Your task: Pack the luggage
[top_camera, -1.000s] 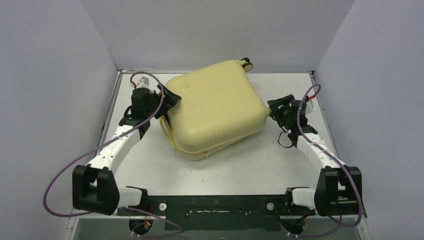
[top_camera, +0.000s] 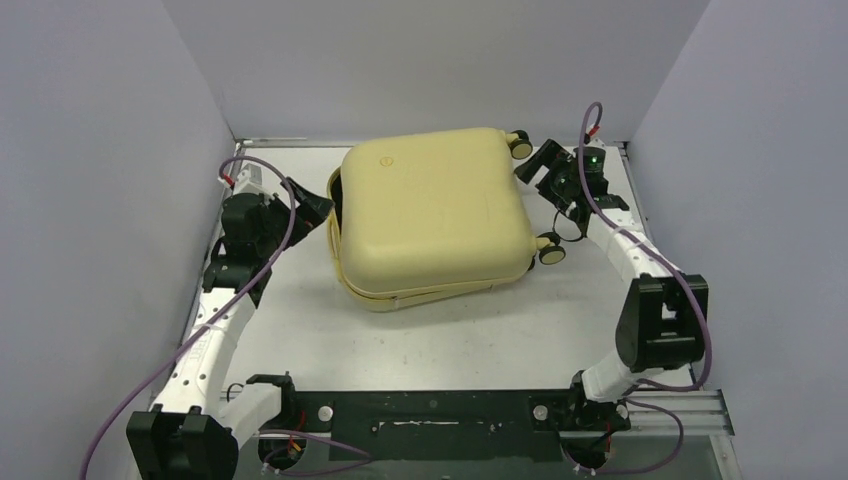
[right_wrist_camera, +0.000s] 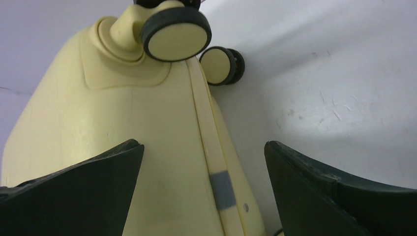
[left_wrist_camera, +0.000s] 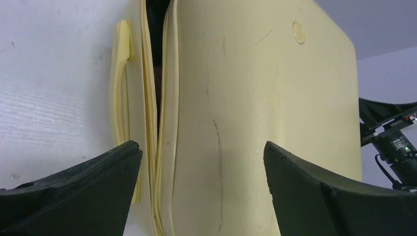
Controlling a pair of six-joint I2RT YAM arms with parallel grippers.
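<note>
A pale yellow suitcase (top_camera: 435,210) lies flat across the middle of the table, slightly turned. Its lid is down, but a dark gap shows along the left edge, also visible between the shell halves in the left wrist view. A handle (left_wrist_camera: 120,83) sits on that left side. Wheels (top_camera: 552,252) stick out on the right. My left gripper (top_camera: 318,205) is open by the left edge, with the suitcase (left_wrist_camera: 246,98) beyond its fingers. Open too, my right gripper (top_camera: 532,172) stands near the far right wheel; nothing is held between its fingers.
Bare white table (top_camera: 430,350) lies in front of the suitcase and in strips to both sides. Grey walls (top_camera: 90,150) close in the left, right and back. No other loose objects show on the table.
The suitcase has turned to lie squarer, its right end further forward. My right gripper left the near wheel and moved toward the far one. The left moved off the lid to the left.
</note>
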